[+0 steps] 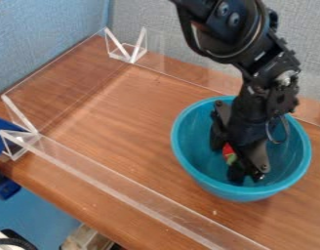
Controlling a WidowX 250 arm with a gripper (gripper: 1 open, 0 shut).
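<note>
The black arm reaches down from the top right, and its gripper (240,156) is low inside a teal bowl (194,161) on the wooden table. A small red and green object (228,154) shows at the gripper, mostly hidden by it; the gripper appears shut on it, though the fingertips are hard to make out.
Clear plastic barriers with white triangular brackets (114,47) run along the back and front of the wooden table (117,127). Its left and middle are bare. A blue object (4,181) is at the far left edge, beside a blue wall.
</note>
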